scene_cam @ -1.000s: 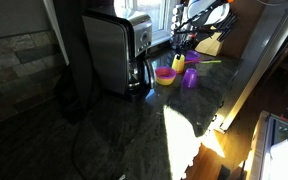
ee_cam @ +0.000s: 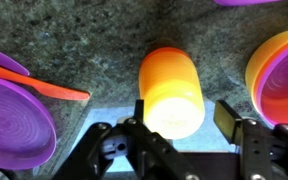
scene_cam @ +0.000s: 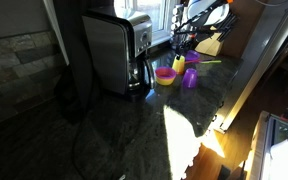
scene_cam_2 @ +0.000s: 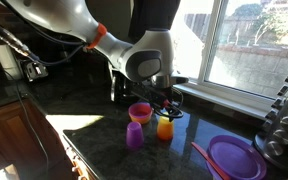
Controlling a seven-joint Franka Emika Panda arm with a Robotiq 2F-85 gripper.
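An orange-yellow cup (ee_cam: 171, 85) lies between the two fingers of my gripper in the wrist view, with a gap visible on both sides of it. The gripper is part open. In exterior view 2 the same cup (scene_cam_2: 165, 131) stands upright on the dark counter, directly under the arm's end. From exterior view 1 the yellow cup (scene_cam: 178, 63) appears beneath the gripper (scene_cam: 184, 47), whose fingers are too small to make out there.
A purple cup (scene_cam_2: 135, 136) and stacked pink and yellow bowls (scene_cam_2: 140, 112) stand close by. On the other side lie a purple plate (scene_cam_2: 246, 150) and an orange-red utensil (scene_cam_2: 210, 160). A coffee maker (scene_cam: 124, 50) stands farther along the counter; its front stretch is clear.
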